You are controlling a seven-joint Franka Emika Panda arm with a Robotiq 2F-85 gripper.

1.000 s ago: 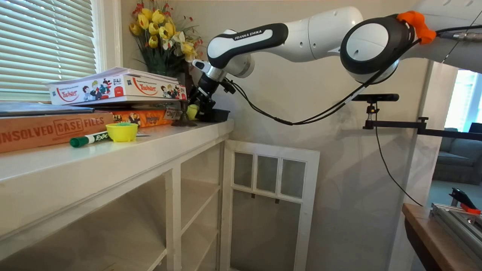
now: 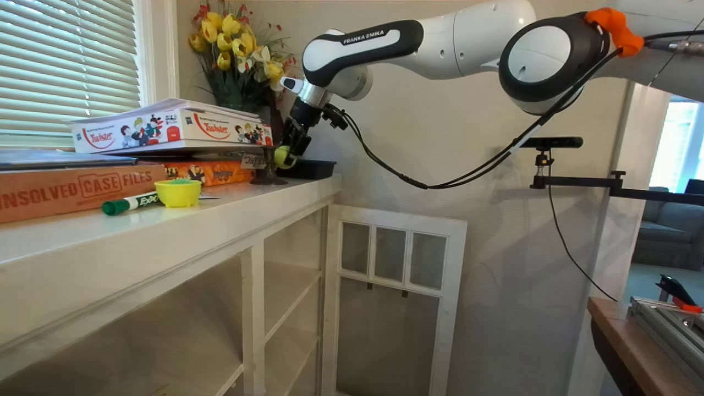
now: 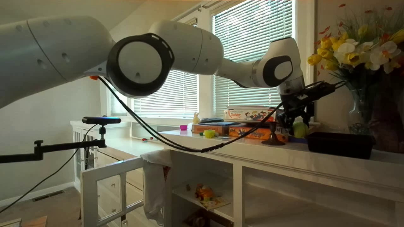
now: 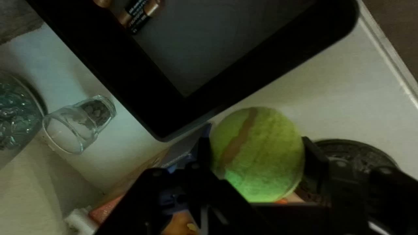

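Note:
A yellow-green tennis ball [image 4: 258, 154] with a brownish stripe is gripped between the two black fingers of my gripper, one on each side of it in the wrist view. In exterior view 1 the ball [image 2: 284, 157] hangs at the tip of my gripper [image 2: 290, 153], in front of the black tray [image 2: 310, 169]. From exterior view 2, the ball [image 3: 301, 129] appears left of the tray [image 3: 341, 144], about level with its rim. The wrist view shows batteries [image 4: 137, 15] lying inside the tray [image 4: 156, 121].
A dark metal candlestick [image 3: 273, 136] stands close to the ball. Stacked game boxes [image 2: 198, 128] lie beyond it. A glass vase with flowers [image 3: 359, 109] is behind the tray, near a small upright glass [image 4: 80, 123]. A yellow cup [image 2: 178, 193] and a marker [image 2: 131, 202] sit farther along the shelf.
The ball has risen with my gripper and shifted slightly to the right in exterior view 1; more of it shows. The arm's elbow is higher. The tray and boxes stay put.

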